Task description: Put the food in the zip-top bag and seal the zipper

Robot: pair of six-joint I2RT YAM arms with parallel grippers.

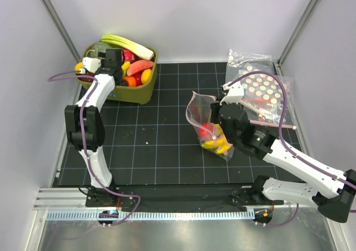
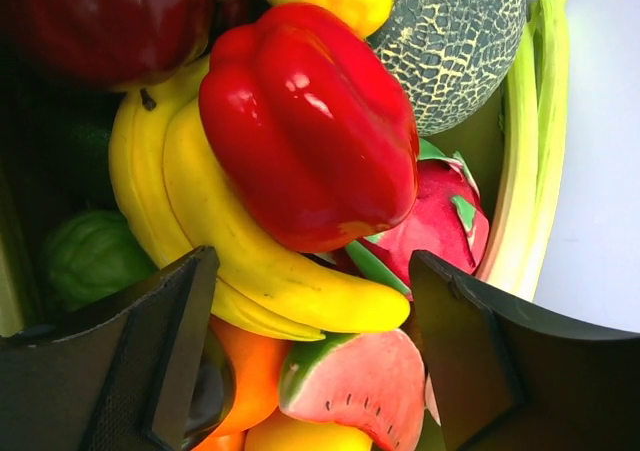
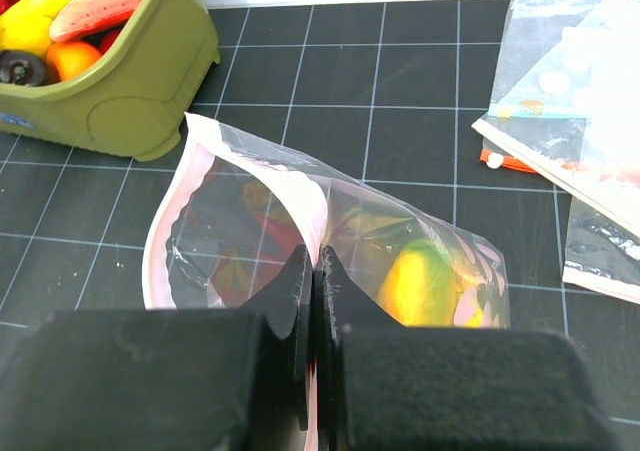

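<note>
Clear plastic zip top bag point(image 1: 196, 109) with a pink rim stands on the dark mat, its mouth spread toward the left. Yellow and red food point(image 1: 214, 143) lies inside it. My right gripper is shut on the bag's pink rim point(image 3: 300, 193). Over the green bin at the back left, my left gripper is part open, its fingers point(image 2: 185, 301) apart. Between and beyond them lie yellow bananas point(image 2: 270, 271), with a red bell pepper point(image 2: 310, 126) on top; nothing is gripped.
The green bin point(image 1: 133, 95) also holds a melon point(image 2: 450, 46), a watermelon slice point(image 2: 360, 386), celery point(image 1: 128, 45) and other food. Flat spare bags point(image 1: 261, 92) lie at the back right. Mat between bin and bag is clear.
</note>
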